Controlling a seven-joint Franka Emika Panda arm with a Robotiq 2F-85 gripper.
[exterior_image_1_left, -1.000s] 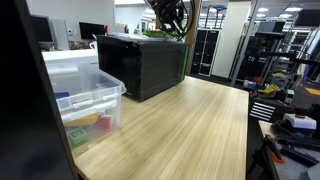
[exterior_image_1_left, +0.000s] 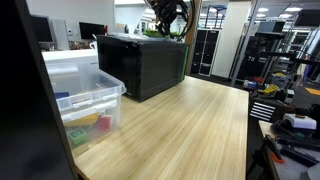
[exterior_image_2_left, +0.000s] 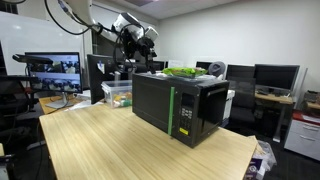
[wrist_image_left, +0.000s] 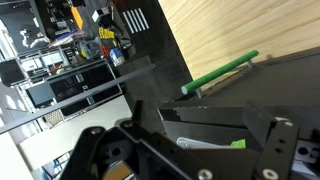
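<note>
A black microwave (exterior_image_2_left: 185, 105) stands on the wooden table (exterior_image_2_left: 90, 140), a green strip (exterior_image_2_left: 171, 112) running down its front. In the wrist view, that green strip (wrist_image_left: 220, 72) lies above the dark microwave body, beside bare table. Over the microwave's top, my gripper stands open with nothing between its fingers. Green items (exterior_image_2_left: 185, 72) and a pale dish lie on the microwave's top; in the wrist view only part of the green (wrist_image_left: 238, 143) shows.
A clear plastic bin (exterior_image_1_left: 90, 102) with colored things in it sits by the microwave on the table. The wooden tabletop in front of the microwave is empty. A wheeled chair (exterior_image_2_left: 16, 100) stands beyond the left side.
My gripper's fingers have opened above the microwave. The microwave and the bin have not moved.
</note>
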